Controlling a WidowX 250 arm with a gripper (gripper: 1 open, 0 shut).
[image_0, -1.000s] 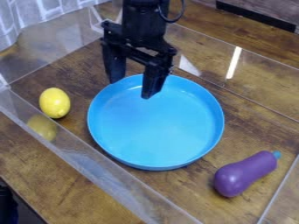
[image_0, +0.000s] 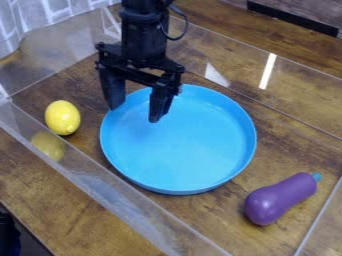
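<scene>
My black gripper (image_0: 139, 90) hangs open over the upper left rim of a round blue plate (image_0: 181, 150), with nothing visible between its fingers. A yellow egg-shaped object (image_0: 62, 117) lies left of the plate. A purple eggplant (image_0: 281, 198) lies to the lower right of the plate.
The wooden table (image_0: 281, 90) is clear at the upper right. A clear plastic wall runs diagonally along the left and lower left, partly reflecting the yellow object.
The gripper has shifted slightly left and turned a little. The yellow object, plate and eggplant have not visibly moved.
</scene>
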